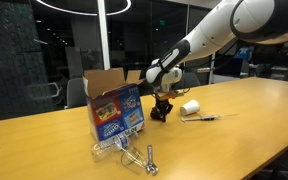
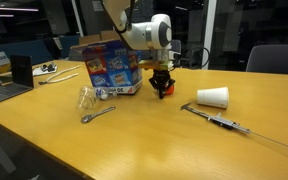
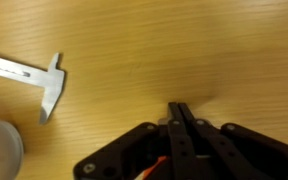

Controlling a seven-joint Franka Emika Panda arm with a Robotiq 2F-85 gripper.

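My gripper (image 2: 163,92) is down at the tabletop, just right of the snack box, with its fingers shut on a small red object (image 2: 170,90). In the wrist view, an orange-red patch of that object (image 3: 156,168) shows beneath the black fingers; the rest is hidden, so its shape is unclear. From the first exterior view, the gripper (image 1: 161,112) appears as a dark cluster between the box and the white cup.
A blue-and-red snack box (image 1: 118,112) stands open beside the gripper. Across from it lie a white cup (image 2: 213,97) on its side and a caliper (image 2: 216,119). A clear bottle (image 2: 86,98) and a metal wrench (image 2: 99,114) lie nearer the front. Bare table fills the foreground.
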